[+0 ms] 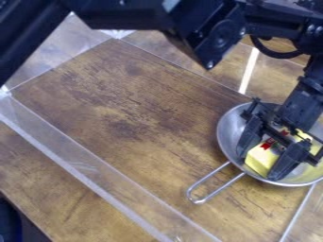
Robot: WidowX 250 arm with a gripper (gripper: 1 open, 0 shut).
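Observation:
My gripper (273, 142) reaches down from the upper right into a steel pan (231, 121) whose wire handle points toward the lower left. A yellow block (263, 162) with small red markings lies inside the pan, between and beneath my fingers, which appear closed on it. The black fingers and housing cover much of the block, so their exact contact with it is partly hidden.
The wooden tabletop (113, 113) is bare to the left and middle. Clear strips (76, 165) run along its left and lower edges. The black arm crosses the top of the view, with a cable at the upper right.

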